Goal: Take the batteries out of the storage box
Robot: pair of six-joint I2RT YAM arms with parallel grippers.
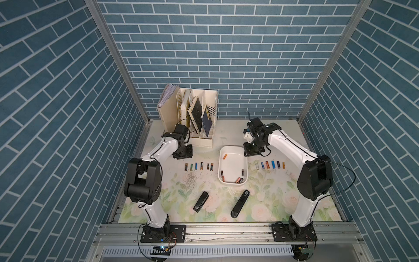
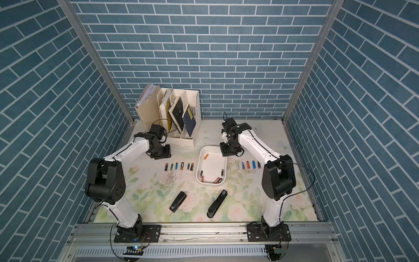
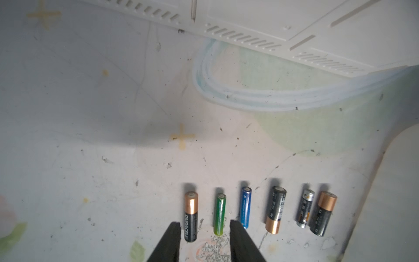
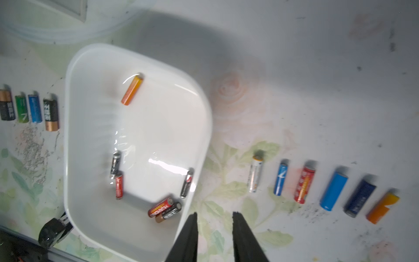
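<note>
A white storage box [image 1: 232, 163] sits mid-table, holding several batteries: an orange one [image 4: 131, 89] at the back, red and dark ones [image 4: 160, 206] toward the front and sides. My right gripper hovers open over the box's right side. My left gripper is up left of the box, open with nothing between its fingers, above a row of standalone batteries [image 3: 245, 207] lying on the table. A second row [image 4: 333, 190] lies to the box's right.
A cream file holder [image 1: 203, 140] with folders stands at the back left. Two black staplers [image 1: 200, 201] [image 1: 240, 203] lie at the front. The back right is clear.
</note>
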